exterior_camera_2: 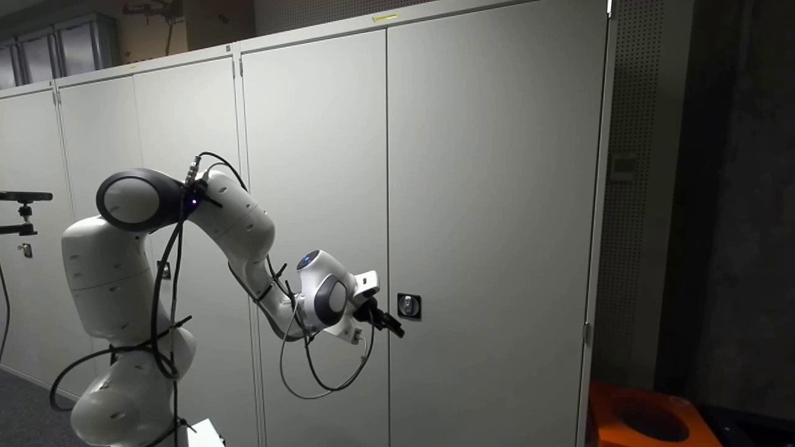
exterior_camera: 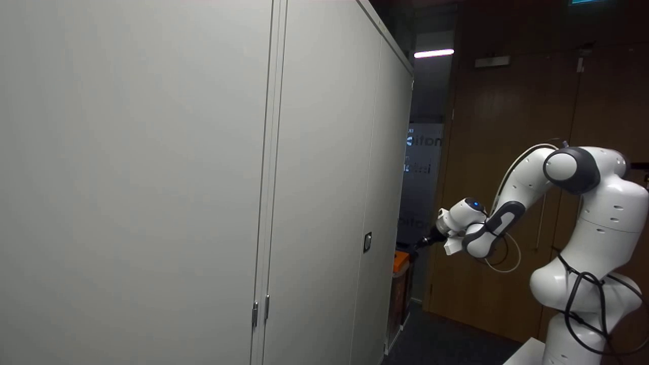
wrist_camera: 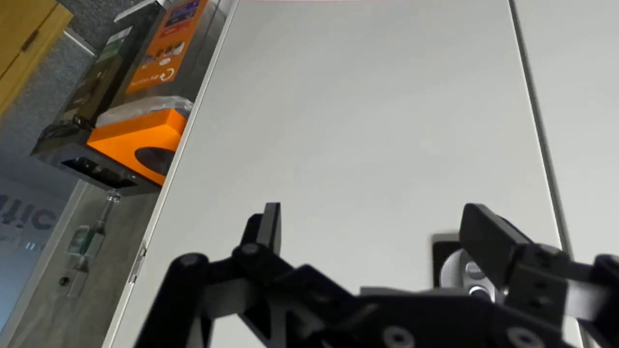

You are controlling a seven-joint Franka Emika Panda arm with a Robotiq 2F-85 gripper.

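A tall grey cabinet [exterior_camera_2: 492, 186] with closed doors faces my arm. On its right-hand door, close to the seam, sits a round lock handle in a dark square plate [exterior_camera_2: 409, 306]. My gripper [exterior_camera_2: 395, 328] is just left of and below that handle in exterior view 2. In the wrist view the gripper stands open, its fingers [wrist_camera: 490, 235] wide apart with nothing between them. The handle [wrist_camera: 467, 272] shows there partly hidden behind the right finger. Exterior view 1 has the gripper [exterior_camera: 421, 244] apart from the cabinet face, with the handle [exterior_camera: 367, 241] to its left.
An orange-topped bin [wrist_camera: 142, 139] and a dark bin [wrist_camera: 87, 165] stand past the cabinet's end. Cables [exterior_camera_2: 328, 387] hang in a loop below the wrist. The door surface around the handle is flat and bare.
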